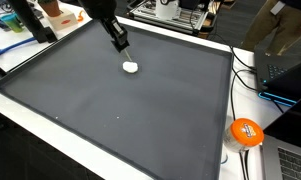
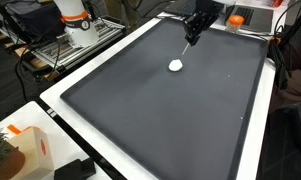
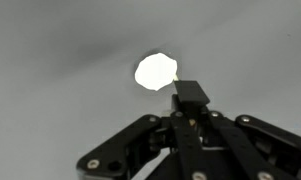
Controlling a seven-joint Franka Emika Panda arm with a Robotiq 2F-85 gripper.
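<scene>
A small white roundish object [image 1: 130,67] lies on the dark grey board [image 1: 120,108]; it glows bright white in the wrist view. My gripper [image 1: 124,47] is above and close beside it, shut on a thin pale stick [image 2: 185,51] that points down toward the white object. In exterior view 2 the gripper [image 2: 193,39] is above and to the right of the object. The wrist view shows only the stick's tip [image 3: 175,78], beside the object's edge; I cannot tell whether they touch.
An orange-lidded container [image 1: 244,134] stands off the board at the right, near a laptop [image 1: 287,160] and cables. Cluttered items [image 1: 10,30] sit beyond the board's far left corner. Most of the board is bare.
</scene>
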